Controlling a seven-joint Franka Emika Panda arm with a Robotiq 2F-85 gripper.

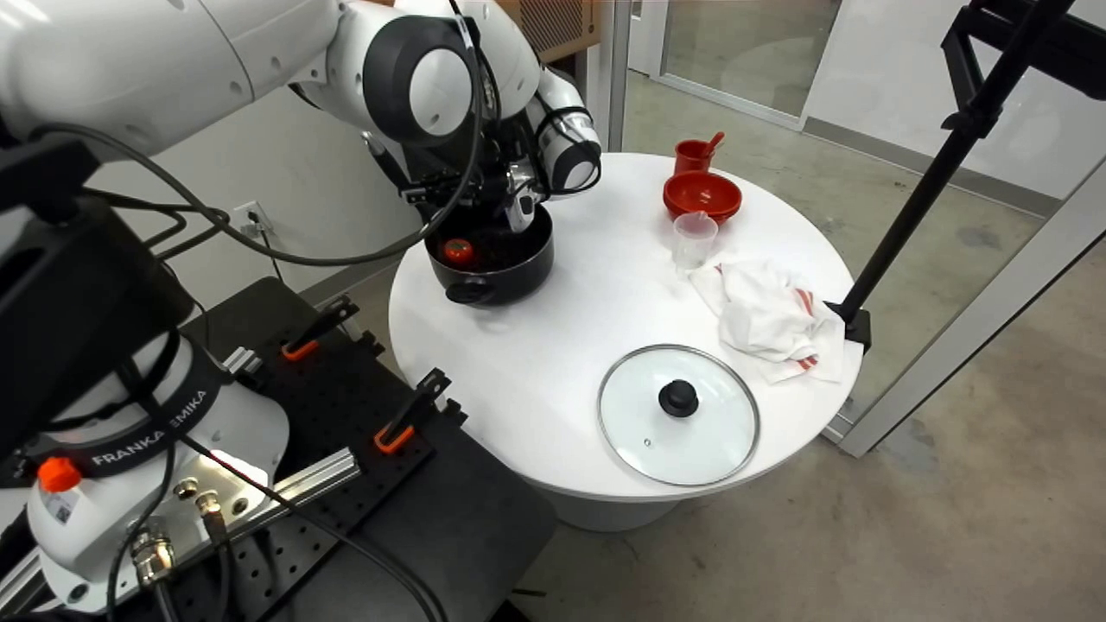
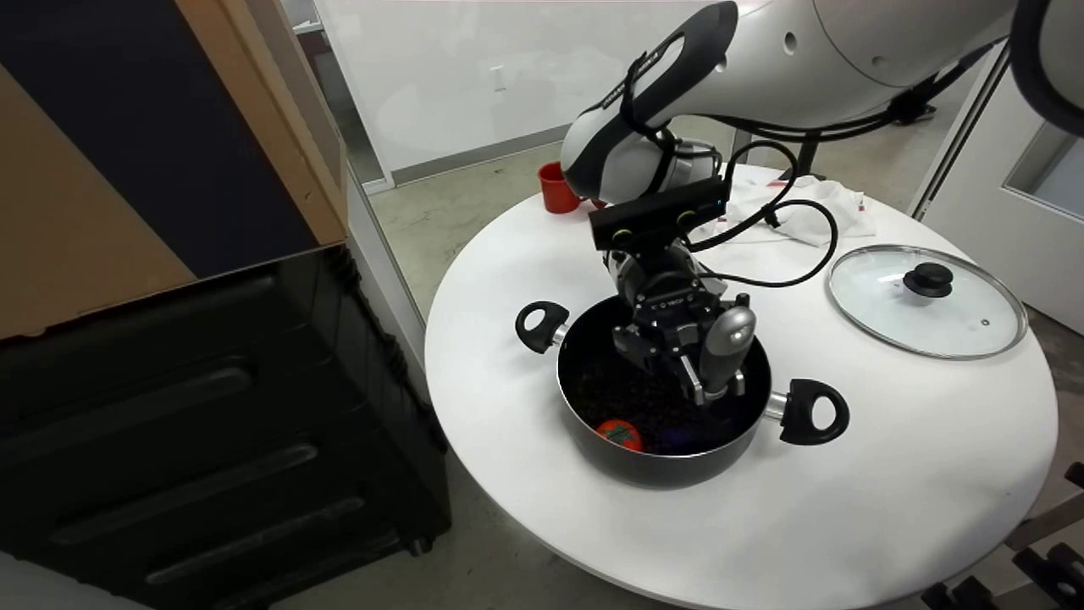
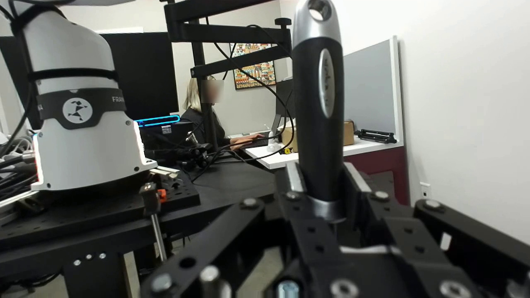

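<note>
In the wrist view my gripper is shut on a utensil's dark grey handle (image 3: 318, 114) with a silver end cap. The handle stands upright between the fingers; its working end is hidden below. A black pot (image 2: 650, 468) with two side handles stands on the round white table. In exterior view 2 the gripper (image 2: 716, 385) reaches down over the pot's interior, the silver handle end (image 2: 729, 334) pointing up. A red tomato (image 2: 620, 435) with a green top lies inside near the wall, amid dark contents too dim to make out.
A glass lid (image 1: 679, 415) with a black knob lies flat on the table. Red bowls (image 1: 702, 195), a red cup (image 1: 691, 156), a clear cup (image 1: 695, 240) and a white towel (image 1: 772, 316) sit farther along. The table's middle is clear.
</note>
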